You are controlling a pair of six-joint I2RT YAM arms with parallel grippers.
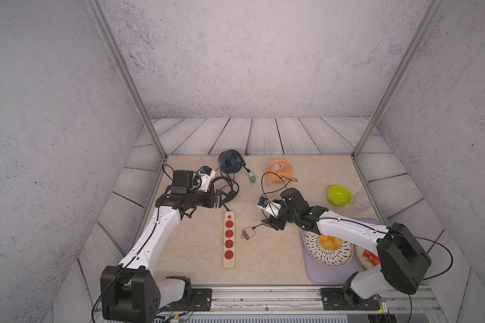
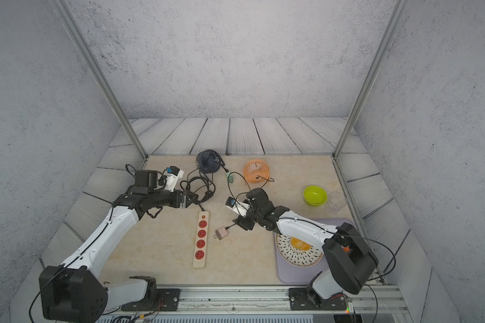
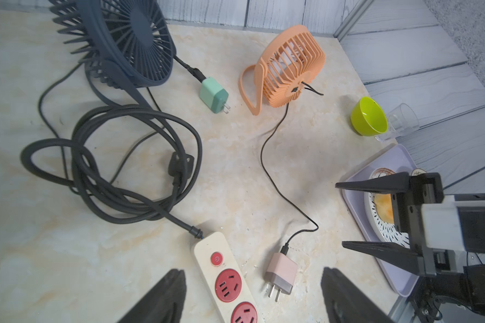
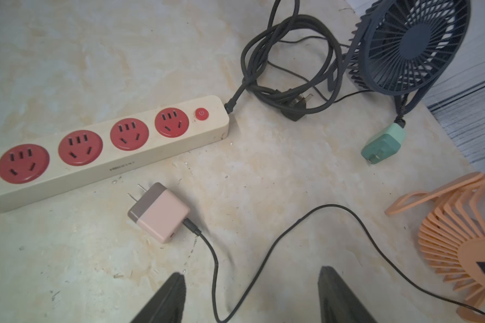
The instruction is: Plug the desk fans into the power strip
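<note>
The cream power strip point(image 4: 113, 140) with red sockets lies left of table centre, its sockets all empty. Beside it on the table rests a pink charger plug point(image 4: 159, 212), its prongs facing the strip without touching it. A thin black cable links this plug to the orange desk fan point(image 3: 285, 64). A dark blue fan point(image 3: 126, 40) at the back has a green plug point(image 3: 214, 95), lying loose. My left gripper is open above the strip's far end, left of it. My right gripper is open and empty, to the right of the pink plug.
The strip's thick black cord point(image 3: 107, 161) is coiled behind it. On the right stand a lime bowl point(image 1: 339, 195), a clear cup point(image 1: 360, 201) and a lilac tray point(image 1: 313, 271) with plates. The table front, left of the strip, is clear.
</note>
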